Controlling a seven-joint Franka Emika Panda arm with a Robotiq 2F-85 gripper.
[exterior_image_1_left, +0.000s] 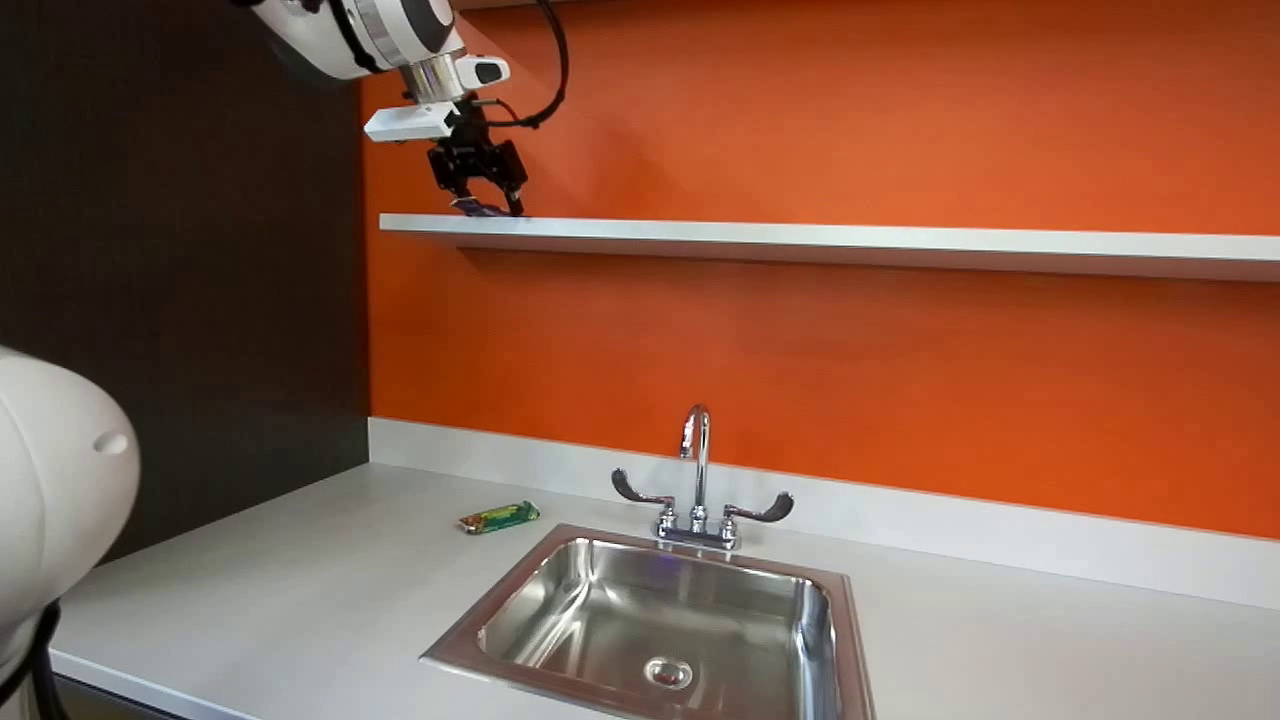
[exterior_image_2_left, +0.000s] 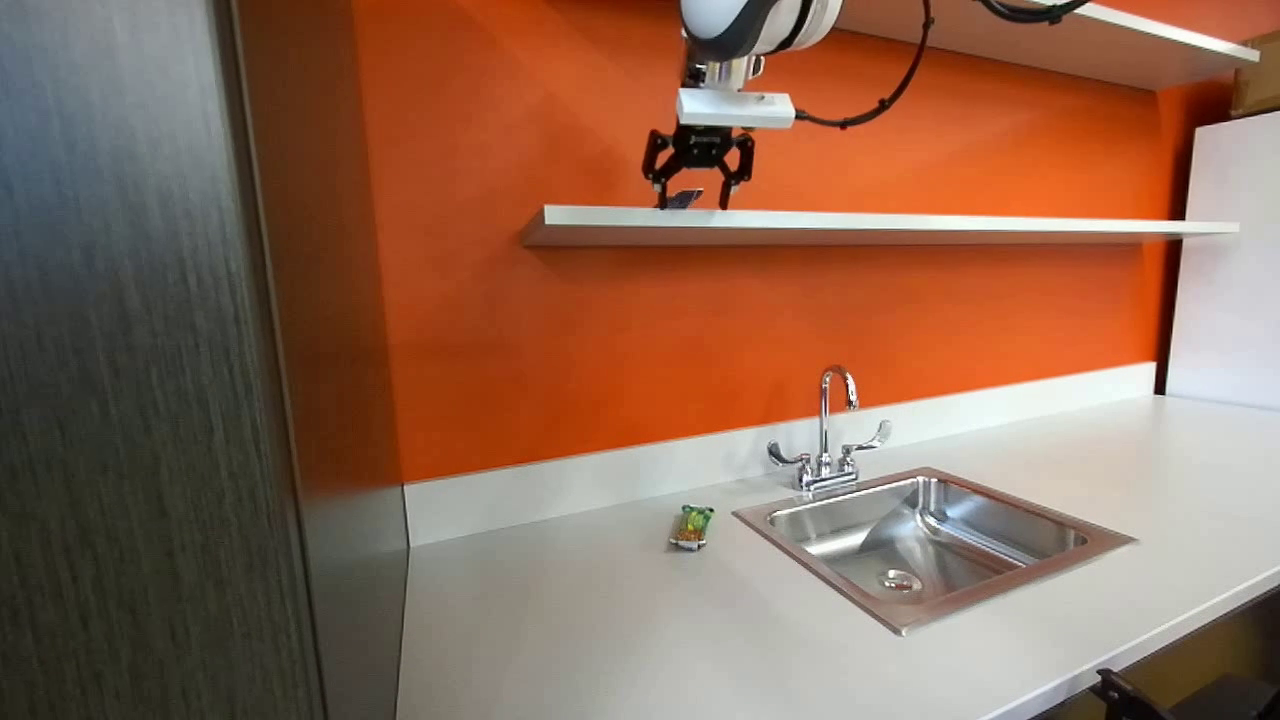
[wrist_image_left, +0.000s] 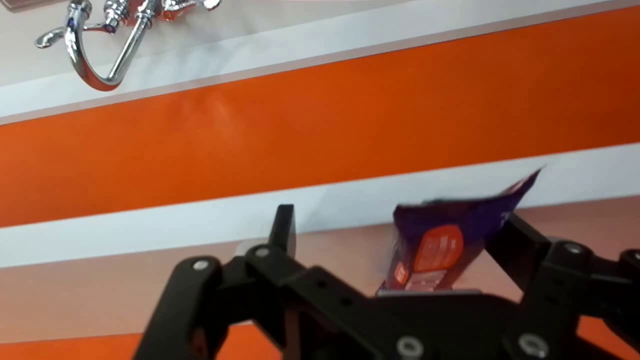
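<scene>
A purple packet with an orange label (wrist_image_left: 439, 249) rests on the white wall shelf (exterior_image_1_left: 840, 240), near its left end. My gripper (exterior_image_2_left: 693, 204) stands open just above the shelf, fingertips close to its surface. In the wrist view the packet lies beside the right finger (wrist_image_left: 517, 246), while a clear gap separates it from the left finger (wrist_image_left: 283, 231). Whether the packet touches the right finger I cannot tell. On the counter below, a green packet (exterior_image_1_left: 498, 517) lies left of the sink (exterior_image_1_left: 546, 600).
A chrome faucet (exterior_image_2_left: 828, 420) with two lever handles rises behind the sink. The shelf is bare to the right of my gripper. A dark panel (exterior_image_1_left: 180, 240) closes off the left side, and an upper shelf (exterior_image_2_left: 1020, 36) hangs above.
</scene>
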